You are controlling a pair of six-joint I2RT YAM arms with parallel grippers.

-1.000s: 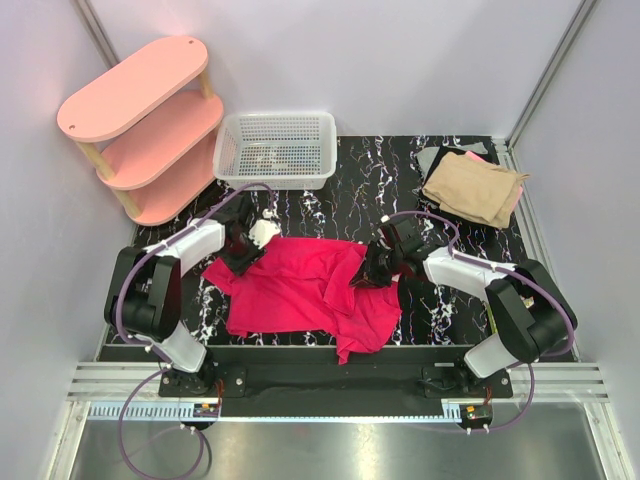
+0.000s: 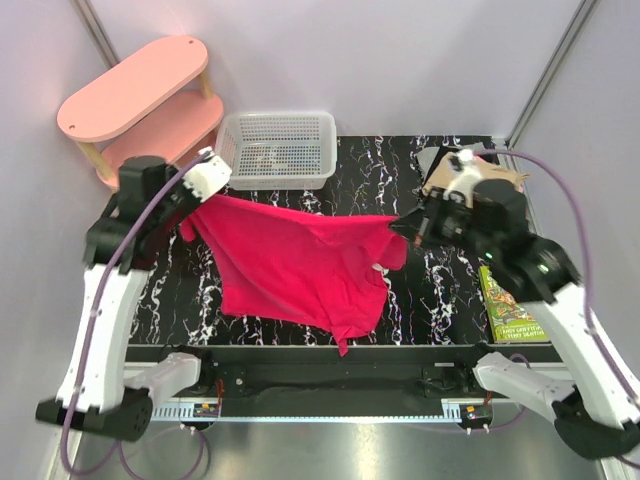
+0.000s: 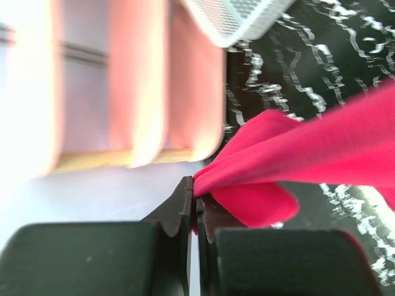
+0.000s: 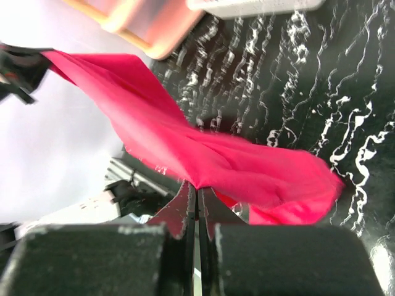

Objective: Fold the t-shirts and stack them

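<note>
A red t-shirt [image 2: 290, 260] hangs stretched between my two grippers, raised over the dark marbled table, its lower part drooping toward the front edge. My left gripper is shut on a gathered bit of the cloth; in the top view that arm covers the pinched spot. On the other side my right gripper pinches the shirt too, and in the top view its fingers [image 2: 408, 222] meet the shirt's right upper corner. Partly behind the right arm lies a stack of folded shirts with a tan one [image 2: 480, 172] on top.
An empty white basket [image 2: 275, 150] stands at the back. The pink shelf [image 2: 140, 85] fills the back left, close to my left arm. A green-yellow packet [image 2: 510, 310] lies at the right edge. Bare table [image 2: 385, 165] shows between basket and stack.
Both arms have risen and spread apart, the left going left and the right going right. The shirt's upper edge has lifted with them and pulled taut; before, it lay rumpled on the table.
</note>
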